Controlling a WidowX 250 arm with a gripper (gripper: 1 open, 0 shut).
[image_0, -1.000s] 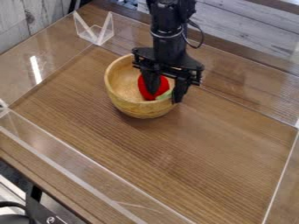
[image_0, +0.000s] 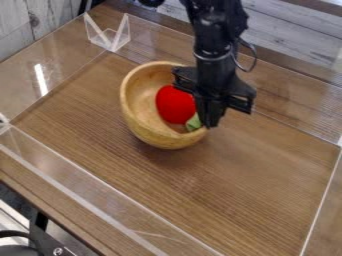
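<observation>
A yellow bowl (image_0: 140, 115) sits on the wooden table, holding a red round object (image_0: 174, 103) and a small green piece (image_0: 193, 124) near its right side. My black gripper (image_0: 219, 119) points down at the bowl's right rim, partly in front of it. Its fingertips are dark and small; whether anything is between them is hard to see.
A clear plastic piece (image_0: 107, 32) stands at the back left. The wooden table (image_0: 174, 200) is clear in front and to the right. A light wall edges the top left, and a dark cable lies at the bottom left corner.
The arm has moved lower and slightly right, toward the front of the table. More of the red object and the bowl's inside shows now.
</observation>
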